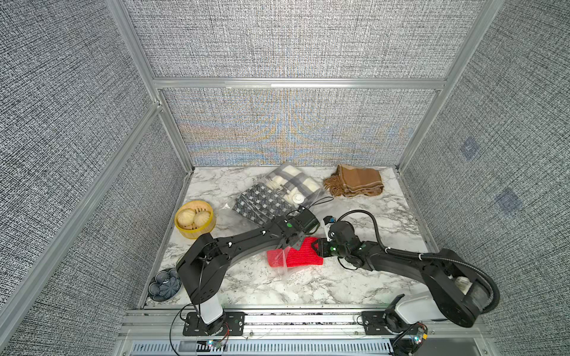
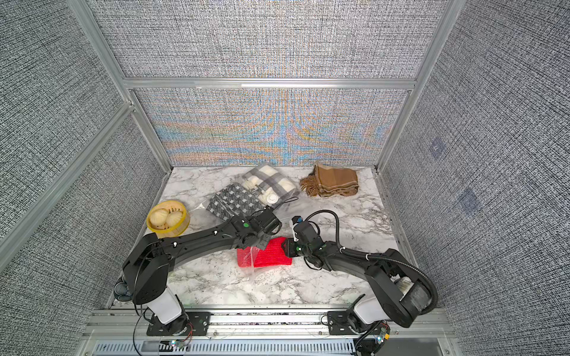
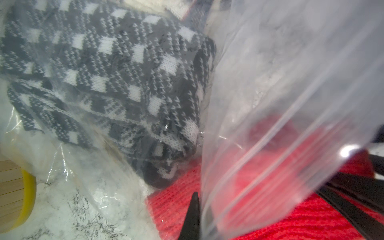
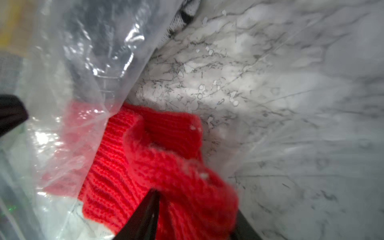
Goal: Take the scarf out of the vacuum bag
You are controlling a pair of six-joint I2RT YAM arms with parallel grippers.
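Note:
A red knitted scarf (image 1: pixel 305 256) lies at the middle front, partly under clear bag plastic (image 4: pixel 60 156). My left gripper (image 1: pixel 294 243) is shut on the bag's plastic, which stretches up from it across the left wrist view (image 3: pixel 272 80). At the scarf's right end, my right gripper has its fingers either side of a raised red fold, open as far as shows. A dark checked knit (image 3: pixel 120 80) and a grey-white plaid cloth (image 1: pixel 291 178) lie behind in clear plastic.
A brown fringed scarf (image 1: pixel 356 181) lies back right. A bamboo steamer with buns (image 1: pixel 196 219) is at left, dark flower-shaped dishes (image 1: pixel 164 284) front left. The right side has some clear marble.

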